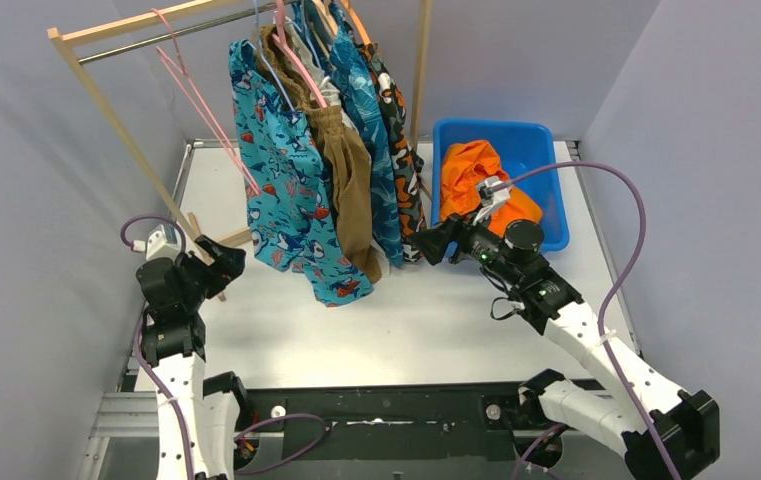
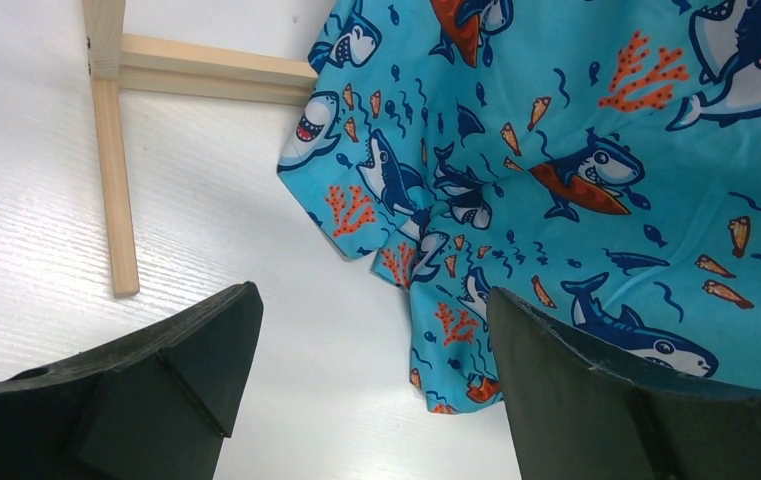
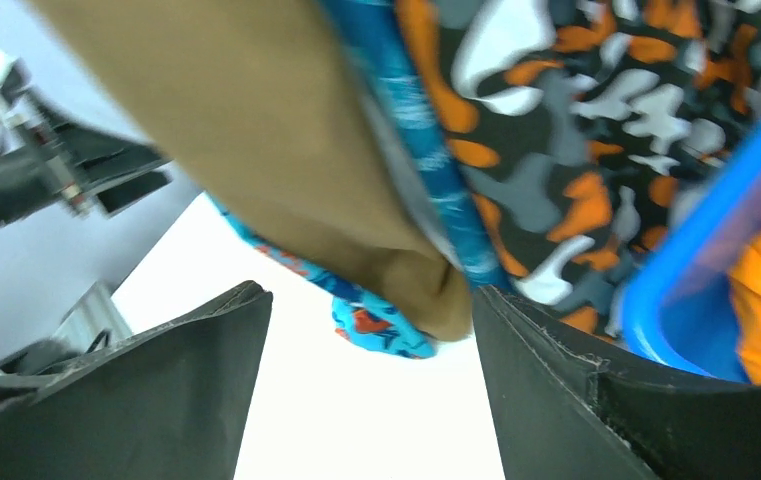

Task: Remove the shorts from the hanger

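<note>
On the rail hang several garments: blue shark-print shorts, brown shorts, a blue patterned piece and an orange-and-black camouflage piece. An empty pink hanger dangles at their left. Orange cloth lies in the blue bin. My left gripper is open beside the shark-print shorts' lower left, nothing between its fingers. Open and empty too, my right gripper stands right of the camouflage piece, by the bin's front left; its view is blurred.
A wooden rack carries the metal rail, its foot bars resting on the white table near my left gripper. The table's front half is clear. Walls rise on both sides.
</note>
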